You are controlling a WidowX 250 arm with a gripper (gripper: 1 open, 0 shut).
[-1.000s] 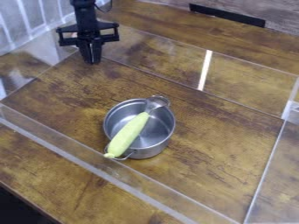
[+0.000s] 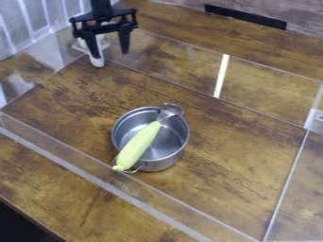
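Observation:
My black gripper (image 2: 105,28) is at the top left, open, above a small white object (image 2: 94,55) standing on the wooden table. A steel pot (image 2: 172,149) sits in the lower middle, with a pale yellow-green corn cob (image 2: 138,146) lying in it and reaching over the near rim.
Clear low panels edge the work area, including along the front and the right (image 2: 299,180). The wooden table (image 2: 228,132) is bare around the pot and across the middle. A white strip (image 2: 221,76) lies at the back right.
My gripper has risen over the last second, uncovering more of the white object beneath it. The pot and corn have not moved.

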